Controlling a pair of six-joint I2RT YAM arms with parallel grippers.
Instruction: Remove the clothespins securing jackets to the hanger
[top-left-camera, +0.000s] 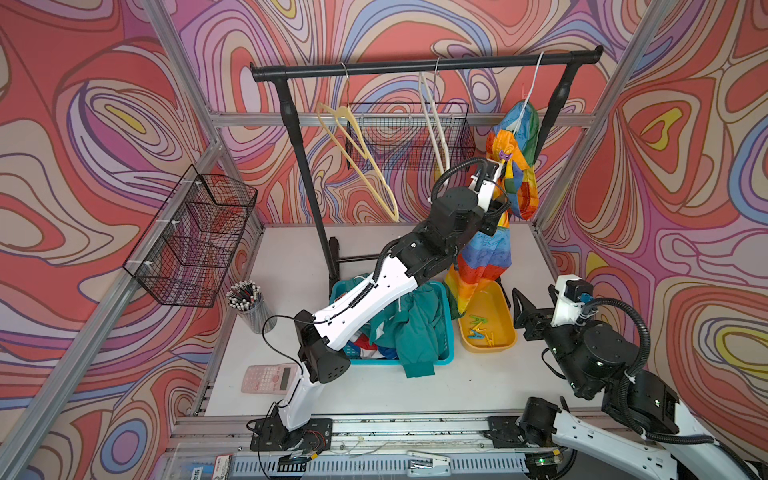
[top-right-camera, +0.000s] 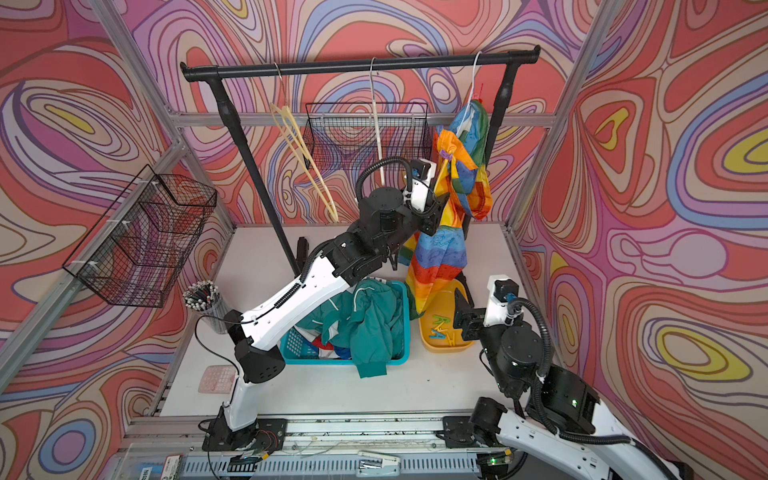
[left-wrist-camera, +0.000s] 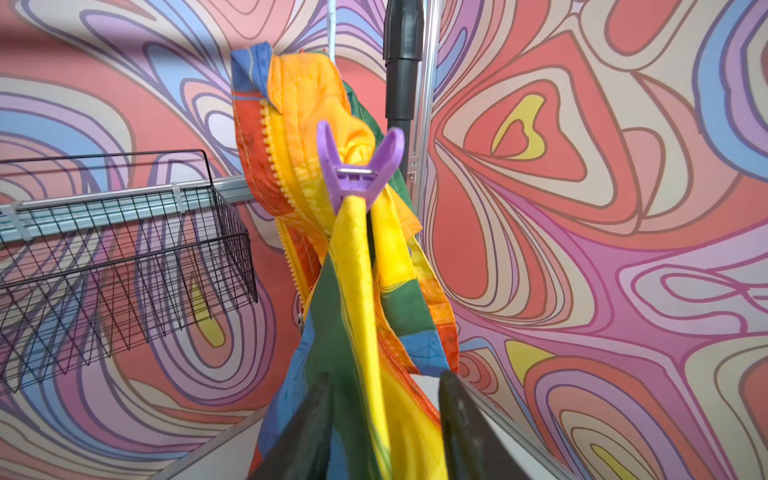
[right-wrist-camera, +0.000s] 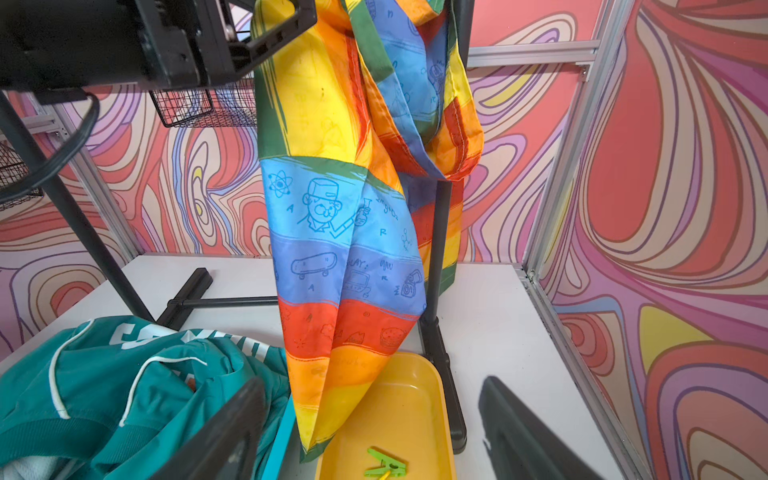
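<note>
A rainbow jacket (top-left-camera: 485, 252) hangs from a white hanger (top-left-camera: 537, 80) at the right end of the black rack. In the left wrist view a purple clothespin (left-wrist-camera: 356, 168) is clipped on the gathered yellow fabric. My left gripper stands below the pin, part open, the cloth behind and between its fingers; it is clear of the pin. My right gripper is open and empty, low in front of the yellow bin (right-wrist-camera: 389, 400), which holds several loose clothespins (top-left-camera: 477, 328).
Teal clothing (top-left-camera: 408, 320) fills a blue basket (top-left-camera: 449, 352) left of the bin. Two empty hangers (top-left-camera: 372, 172) (top-right-camera: 377, 120) hang along the rack bar (top-left-camera: 416, 68). Black wire baskets (top-left-camera: 192, 240) are on the walls. The front strip of the table has a pink calculator at the left.
</note>
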